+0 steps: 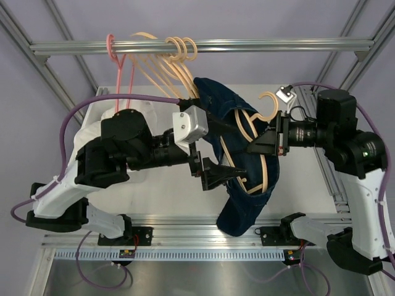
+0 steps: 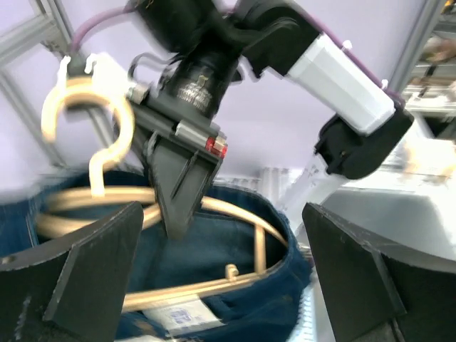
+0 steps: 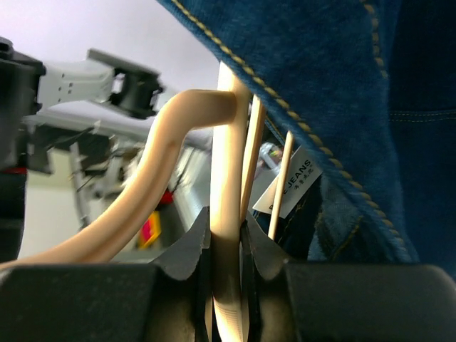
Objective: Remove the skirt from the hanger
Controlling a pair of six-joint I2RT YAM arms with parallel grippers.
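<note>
The dark denim skirt (image 1: 241,206) hangs around a beige hanger (image 1: 263,176), right of the rail's other hangers, its waist open. My right gripper (image 1: 265,143) is shut on that hanger; in the right wrist view the fingers (image 3: 182,299) grip the wooden bar, with denim and a label beyond. My left gripper (image 1: 207,172) stands open at the skirt's left side, the empty gap between its fingers facing the skirt and hanger in the left wrist view.
A metal rail (image 1: 271,45) spans the top, with several beige hangers and a pink hanger (image 1: 118,80). White cloth (image 1: 92,132) lies at the left, mostly behind my left arm. The board below has free room.
</note>
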